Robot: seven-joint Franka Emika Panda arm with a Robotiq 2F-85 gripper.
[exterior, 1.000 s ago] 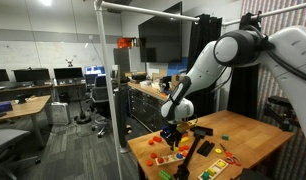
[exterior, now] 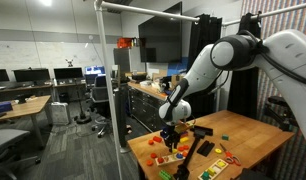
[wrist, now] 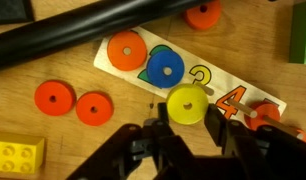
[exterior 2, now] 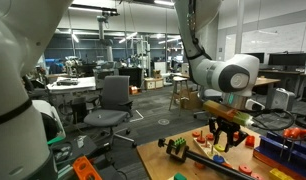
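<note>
In the wrist view a yellow disc (wrist: 187,103) sits between the fingertips of my gripper, which is shut on it. The disc appears over the pale number board (wrist: 198,91), beside its yellow 3; whether it touches the board cannot be told. On the board's left part lie an orange disc (wrist: 126,50) and a blue disc (wrist: 165,69). Toward its right end, past the orange-red 4, is a red disc (wrist: 264,115), partly hidden by a finger. Exterior view 1 has the gripper low over the wooden table.
Two red discs (wrist: 54,97) lie left of the board, above a yellow brick (wrist: 15,155). A long black bar (wrist: 78,28) crosses behind the board, with another orange disc (wrist: 203,14) nearby. A green block (wrist: 302,32) stands at the upper right.
</note>
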